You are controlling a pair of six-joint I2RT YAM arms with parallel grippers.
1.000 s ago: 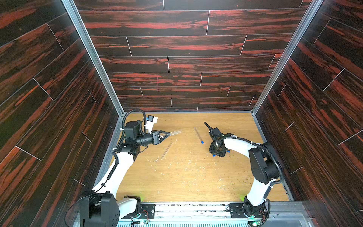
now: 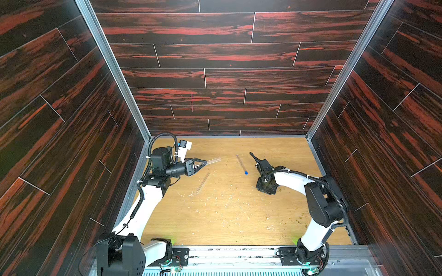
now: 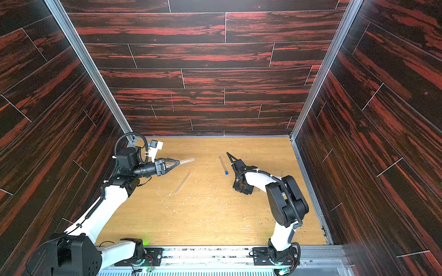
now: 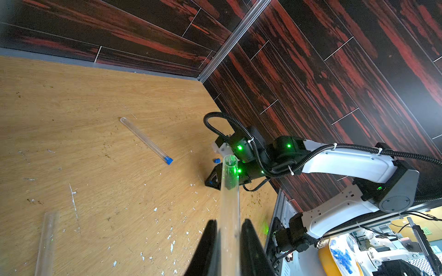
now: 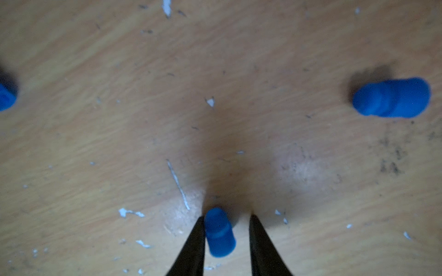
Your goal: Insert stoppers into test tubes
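A clear test tube [image 4: 230, 207] is clamped in my left gripper, its open end pointing away from the fingers. My right gripper reaches down at the table, fingers part open. Between its fingers, close to the left one, is a small blue stopper [image 5: 220, 232]; a gap shows on the right side. A second blue stopper [image 5: 391, 97] lies at the upper right of the right wrist view, and part of a third stopper [image 5: 6, 97] shows at the left edge. Another tube [image 4: 45, 243] lies without a stopper on the table.
A tube with a blue stopper in its end [image 2: 242, 165] lies mid-table, left of the right gripper. White scraps litter the wooden table [image 2: 221, 220]. Its front middle is otherwise clear.
My right gripper has shifted slightly toward the front of the table, and the blue stoppers that showed beside it are now hidden in the top left view. The left arm has stayed still.
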